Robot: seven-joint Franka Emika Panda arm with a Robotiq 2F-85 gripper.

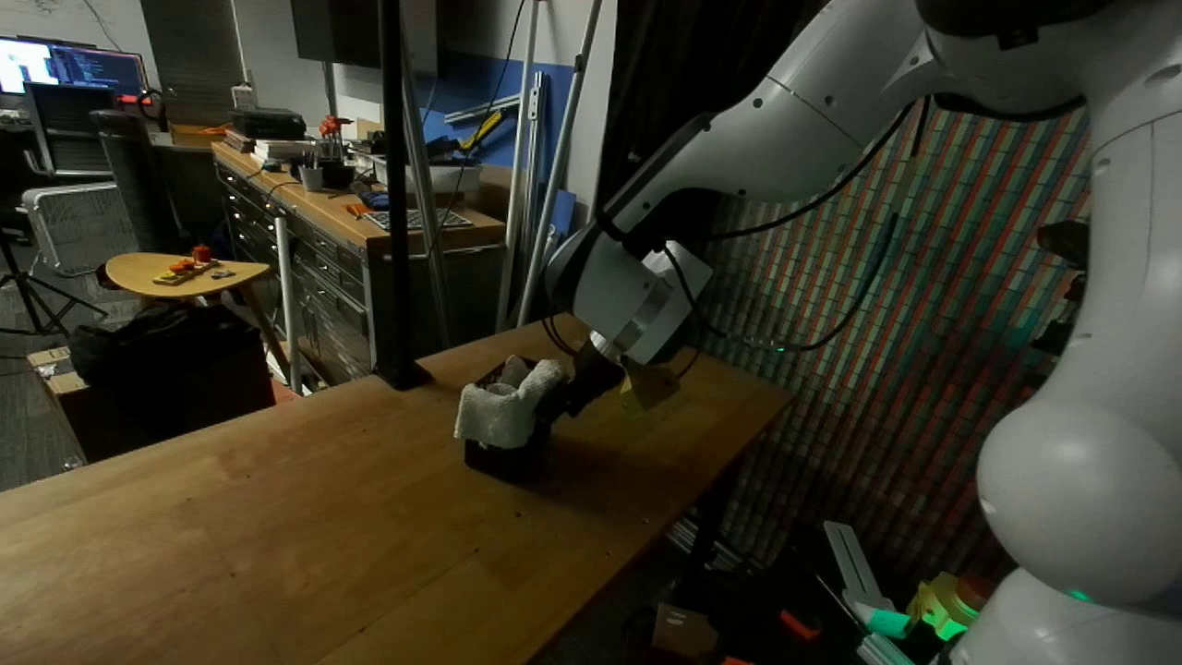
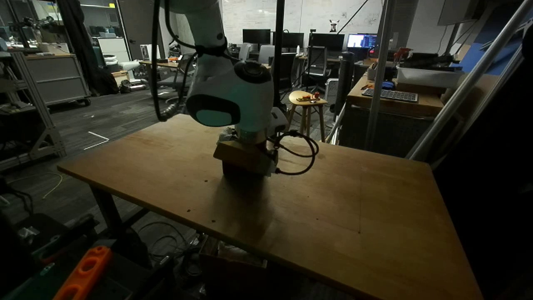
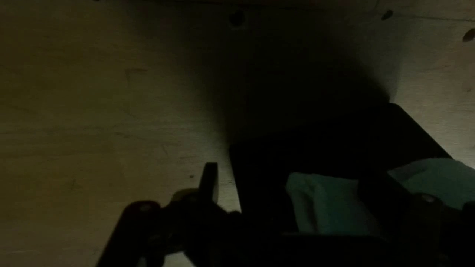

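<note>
A black box [image 1: 504,461] stands on the wooden table with a whitish cloth [image 1: 495,417] bunched in it and draped over its rim. My gripper [image 1: 573,397] is tilted low at the box's side nearest the arm. In the dark wrist view, the gripper is open, its left finger [image 3: 208,184] outside the box's corner over bare wood. The right finger [image 3: 378,191] lies over the cloth [image 3: 334,200]. Whether either finger touches the box or cloth cannot be made out. From behind, the arm hides most of the box [image 2: 240,170].
Wide bare stretches of the table [image 1: 255,521] lie around the box. A black upright post [image 1: 396,222] rises at the table's far edge. Cables [image 2: 305,160] loop out beside the wrist.
</note>
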